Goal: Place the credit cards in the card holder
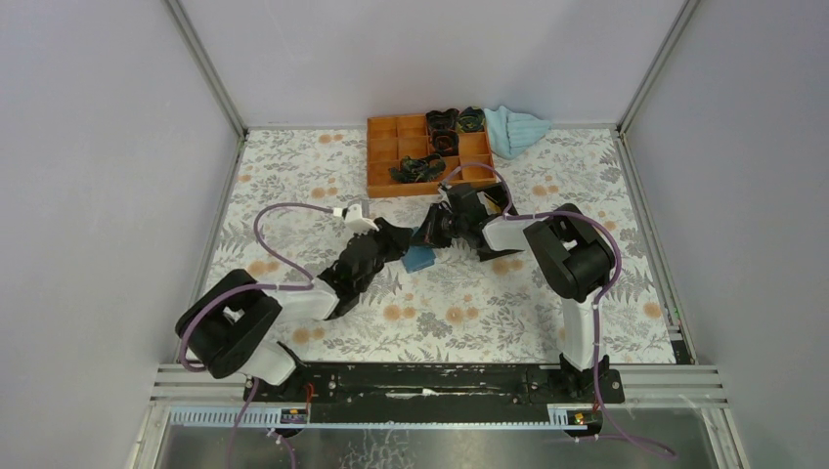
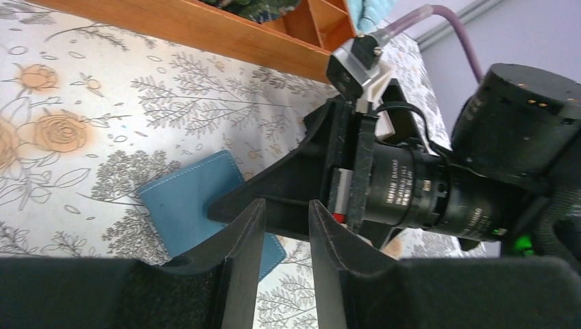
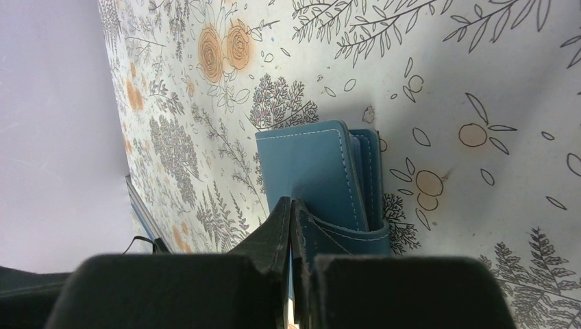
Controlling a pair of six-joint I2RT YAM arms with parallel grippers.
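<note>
The blue card holder (image 1: pixel 419 259) lies on the patterned table between the two arms. In the right wrist view the holder (image 3: pixel 308 159) appears as layered flaps with pale stitching, slightly parted along one side. My right gripper is shut, its tips over or against the holder's face; nothing shows between them. My left gripper is partly open and empty, its fingertips apart. In the left wrist view the holder (image 2: pixel 181 205) is partly covered by the right gripper's dark fingers (image 2: pixel 288 188). No separate credit card can be made out.
A wooden compartment tray (image 1: pixel 382 148) with dark rolled items stands at the back, a light blue cloth (image 1: pixel 516 130) beside it. A dark box (image 1: pixel 499 198) is partly hidden under the right arm. Both grippers are very close together; the front table is clear.
</note>
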